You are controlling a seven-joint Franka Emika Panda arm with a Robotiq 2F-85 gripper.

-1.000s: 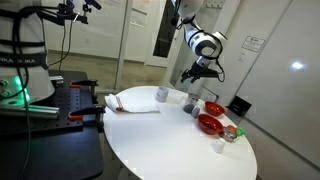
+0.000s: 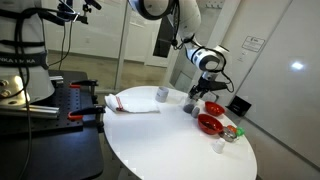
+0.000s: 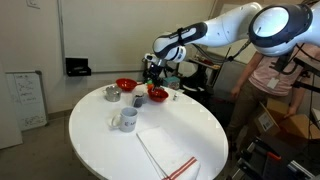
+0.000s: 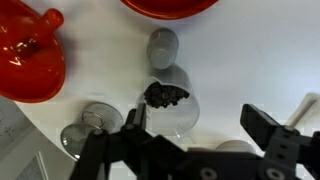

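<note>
My gripper stands open, its dark fingers wide apart with nothing held between them. In the wrist view, a clear container (image 4: pixel 178 116) with dark bits inside lies near the left finger. Beside its upper end is a small grey cylinder (image 4: pixel 162 47). Exterior view 2 has the gripper (image 3: pixel 153 78) low over the far side of the table, near a red bowl (image 3: pixel 158 95). Two mugs, a white one (image 3: pixel 128 119) and a grey one (image 3: pixel 138 100), stand nearer the camera.
A second red bowl (image 4: pixel 30 55) holds a red item. A metal pot (image 4: pixel 100 117) is at lower left in the wrist view. A white cloth (image 3: pixel 167 151) lies on the white table (image 3: pixel 95 150), whose near area is largely bare.
In exterior view 1, the arm has come down towards the table and shifted slightly to the right. The objects on the table look unmoved.
</note>
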